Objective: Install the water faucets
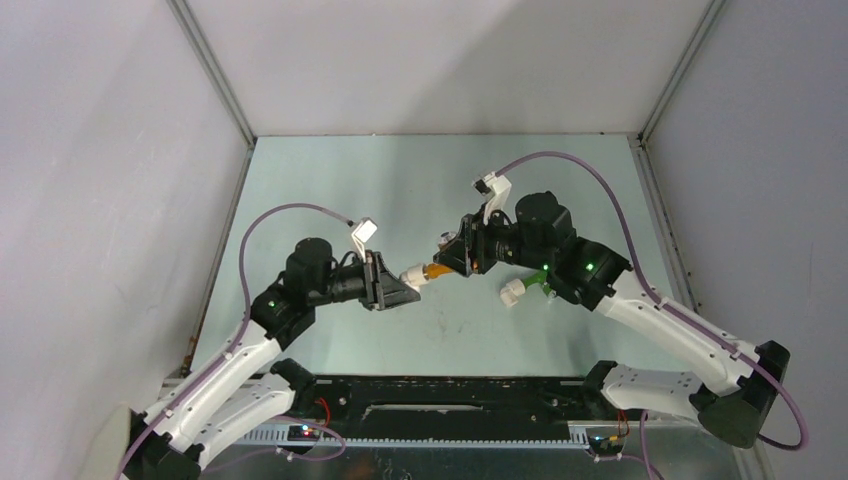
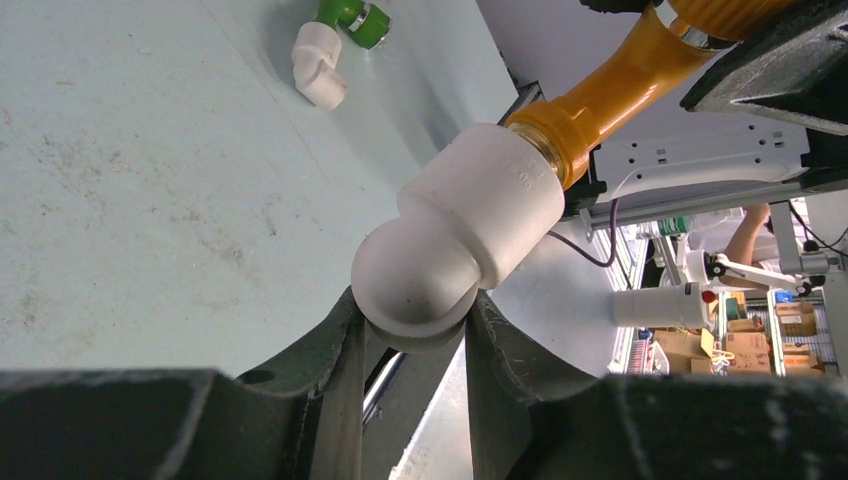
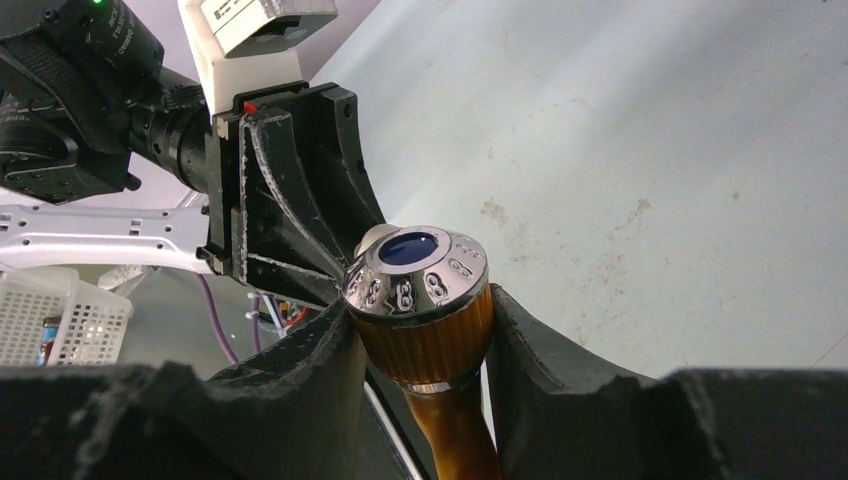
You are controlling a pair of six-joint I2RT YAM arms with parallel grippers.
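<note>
An orange faucet [image 2: 610, 90] with a chrome, blue-centred cap [image 3: 415, 275] is held in the air over the board's middle by my right gripper [image 1: 455, 258], shut on it. A white elbow fitting [image 2: 480, 200] sits against the orange faucet's threaded end. My left gripper has its fingertips at the elbow's rounded outer end; whether they grip it is unclear. A green faucet [image 2: 365, 25] with another white fitting [image 2: 315, 70] lies on the board, right of middle in the top view.
The pale board [image 1: 350, 180] is clear at the back and front middle. Walls border it on the sides and back, and a black strip [image 1: 450, 390] runs along the front edge.
</note>
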